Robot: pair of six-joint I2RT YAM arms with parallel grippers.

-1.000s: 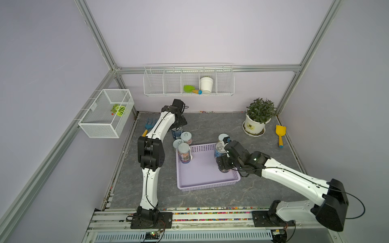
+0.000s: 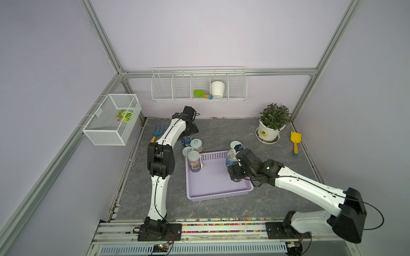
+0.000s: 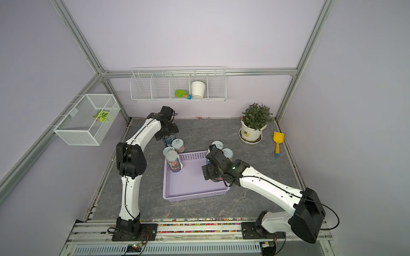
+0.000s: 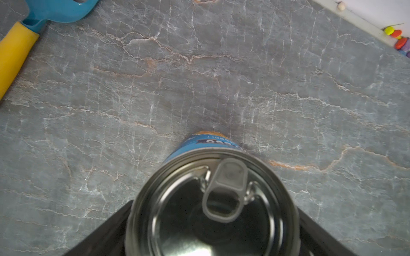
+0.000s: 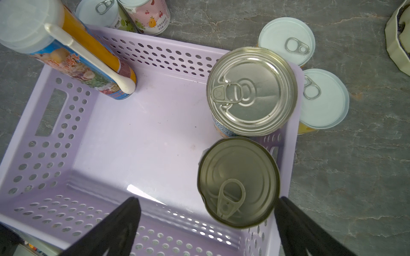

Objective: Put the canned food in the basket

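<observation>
A tall blue-labelled can stands upright on the grey table at the back left; its ring-pull lid fills the lower middle of the left wrist view. Over that can is my left gripper, open, with a finger on either side of the lid. The lilac basket lies mid-table. It holds a silver-lidded can, an olive-lidded can with a dented rim, and a jar with a white spoon at its far left corner. Low over the basket's right side, my right gripper is open, straddling the olive-lidded can's near side.
Two small cans, one pale-lidded can and another pale-lidded can, stand outside the basket's far right corner. A green-labelled can and a pink can stand by its far left. A blue fork lies left of my left gripper.
My left gripper came slightly right and lower over the blue-labelled can. The right arm and basket contents look unmoved.
</observation>
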